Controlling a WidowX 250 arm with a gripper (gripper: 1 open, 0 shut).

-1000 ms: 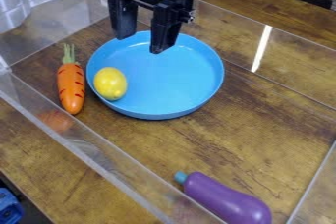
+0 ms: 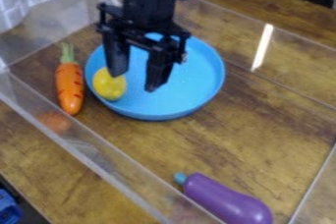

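Observation:
My black gripper (image 2: 140, 63) hangs over the left half of a blue bowl (image 2: 191, 90), its fingers pointing down, spread apart. A yellow oval object (image 2: 108, 88) sits in the bowl at its left, just below the left finger; whether they touch I cannot tell.
An orange toy carrot (image 2: 70, 84) lies left of the bowl. A purple toy eggplant (image 2: 226, 196) lies at the lower right on the wooden table (image 2: 276, 120). Clear walls border the left side. The right of the table is mostly clear.
My gripper has come down and toward the viewer, from above the back of the bowl to just over the yellow object. The objects look unmoved.

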